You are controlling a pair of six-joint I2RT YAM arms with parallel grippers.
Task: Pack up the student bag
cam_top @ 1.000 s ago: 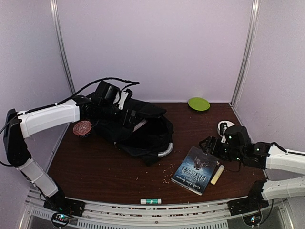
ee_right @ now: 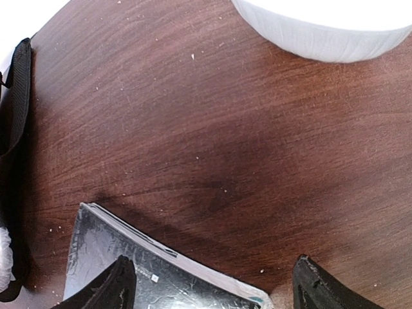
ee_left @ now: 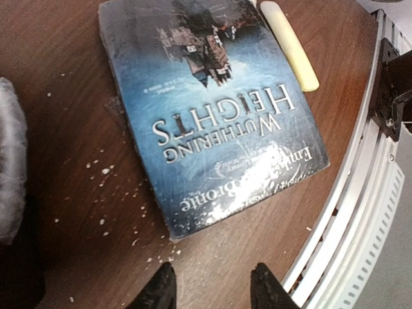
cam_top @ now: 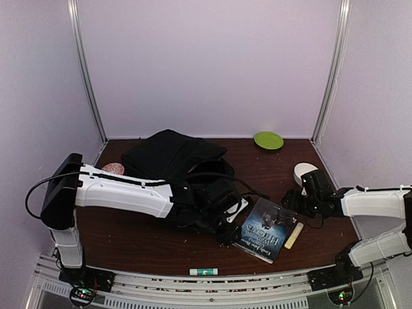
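A black bag (cam_top: 168,151) lies on the left half of the table, partly covered by my left arm. The blue Wuthering Heights book (cam_top: 264,228) rests flat right of the bag. My left gripper (cam_top: 227,238) hovers by the book's left end; in the left wrist view its fingers (ee_left: 162,286) stand apart, short of the book's author end, nothing between them. Over the book's far edge, my right gripper is open, with the book's dark cover (ee_right: 167,283) below and between its fingers. Beside the book is a pale yellow stick (cam_top: 293,235).
A glue stick (cam_top: 203,271) lies at the table's front edge. Right of centre are a white bowl (cam_top: 304,170) and, farther back, a green plate (cam_top: 268,140). A reddish round bowl (cam_top: 112,168) sits left of the bag. Crumbs lie near the book.
My left arm has swung from over the bag to the right and forward, reaching the book's left end. My right gripper has shifted slightly to the right. The book has not visibly moved.
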